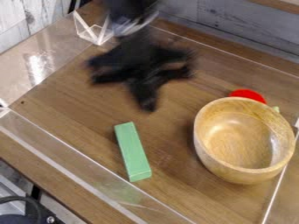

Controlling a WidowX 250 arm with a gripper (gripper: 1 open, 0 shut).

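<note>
A green rectangular block (132, 150) lies on the wooden table at the lower middle, left of a large wooden bowl (243, 140). My gripper (140, 79) is a dark, motion-blurred shape in the upper middle, up and away from the block. The blur hides its fingers and whether anything is between them.
A red round object (246, 94) sits behind the bowl, partly hidden, with a small pale piece beside it. The wooden table (59, 122) is bare to the left. Clear plastic edging runs along the near side.
</note>
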